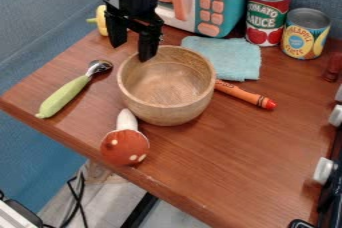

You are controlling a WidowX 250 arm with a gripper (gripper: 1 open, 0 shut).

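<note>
The black gripper [132, 38] hangs over the back left of the wooden table, its two fingers spread apart and pointing down, just behind the wooden bowl [166, 97]. Nothing shows between the fingers. A yellow object [99, 22], partly hidden behind the gripper, stands at the back left. In front of the bowl lies a red mushroom [126, 146] with white spots, and left of it a spoon [67, 92] with a green handle.
A teal toy microwave [221, 2], two cans [265, 17] and a folded cloth [227, 54] fill the back. An orange crayon [245, 94] lies right of the bowl. A black appliance [330, 172] stands at the right edge; the front right table is clear.
</note>
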